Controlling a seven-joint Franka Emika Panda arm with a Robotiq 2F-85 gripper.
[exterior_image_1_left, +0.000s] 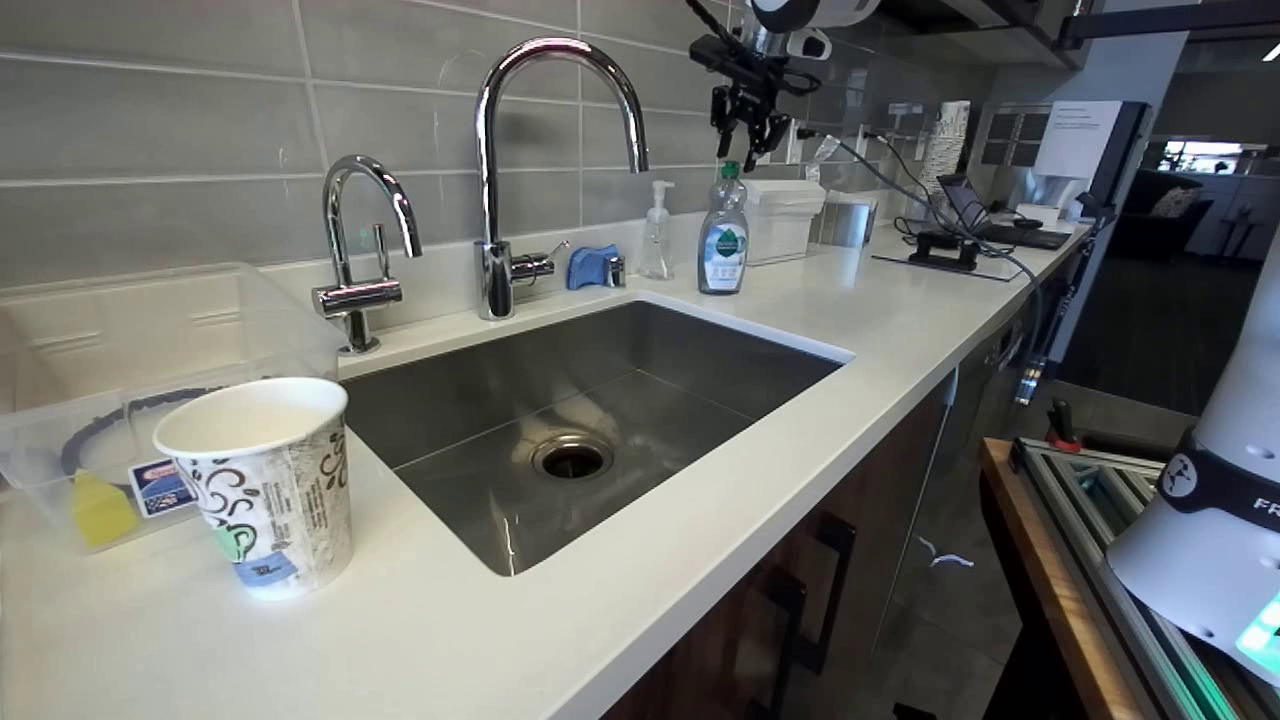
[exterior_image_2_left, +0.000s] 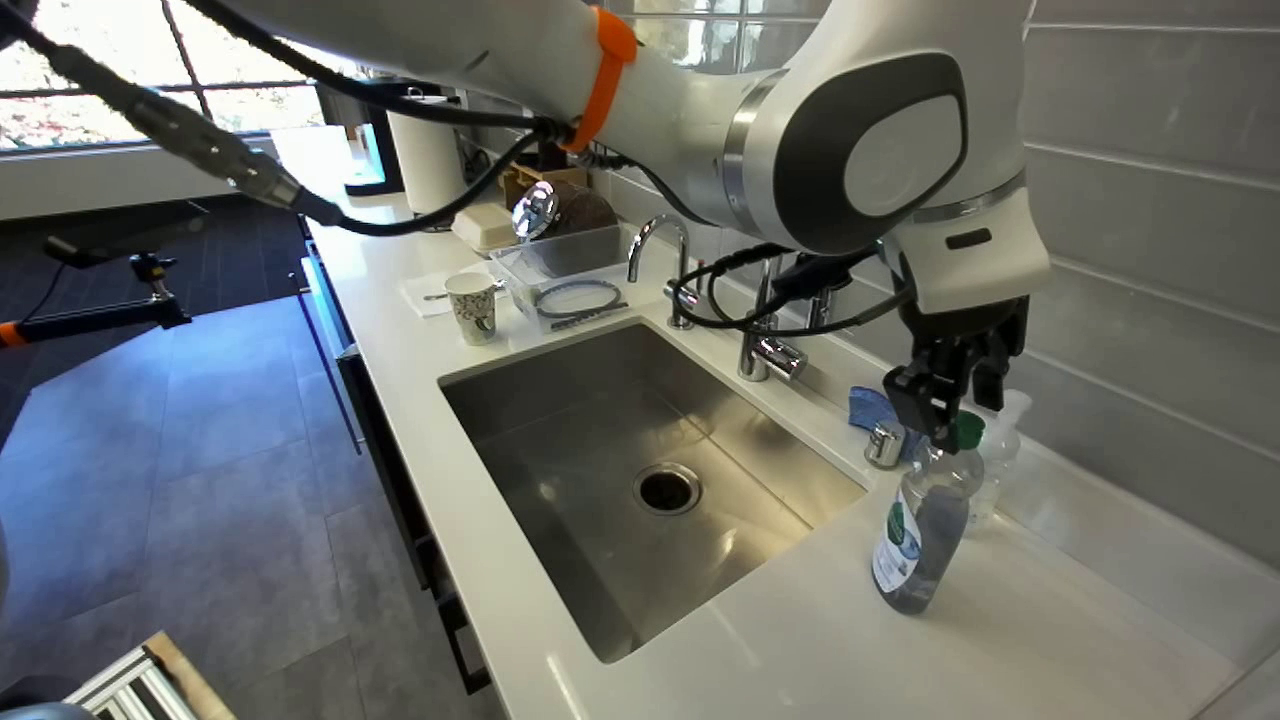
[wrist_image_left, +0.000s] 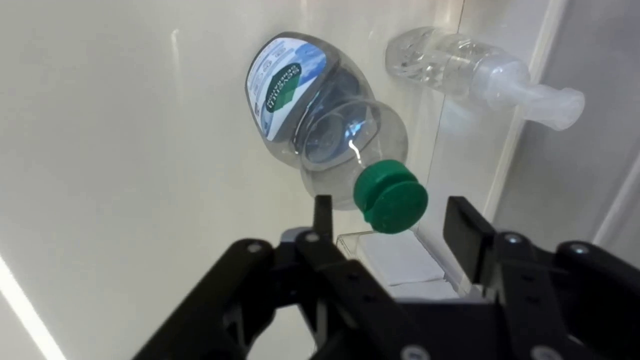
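A clear dish soap bottle (exterior_image_1_left: 722, 246) with a green cap (wrist_image_left: 393, 198) stands upright on the counter behind the sink's right corner. My gripper (exterior_image_1_left: 743, 146) hangs just above that cap, pointing down. In the wrist view its two black fingers (wrist_image_left: 471, 240) are apart, with the cap showing beyond the gap and about midway between them. Exterior view 2 also has the gripper (exterior_image_2_left: 956, 420) at the bottle's top, one finger overlapping the cap. Whether they touch cannot be made out. Nothing is held.
A clear pump bottle (wrist_image_left: 462, 66) stands close by the soap bottle, near the tiled wall. The steel sink (exterior_image_1_left: 624, 408), tall faucet (exterior_image_1_left: 488, 180), blue sponge (exterior_image_1_left: 590, 266) and white box (exterior_image_1_left: 780, 216) are around it. A paper cup (exterior_image_1_left: 258, 492) sits at the sink's far side.
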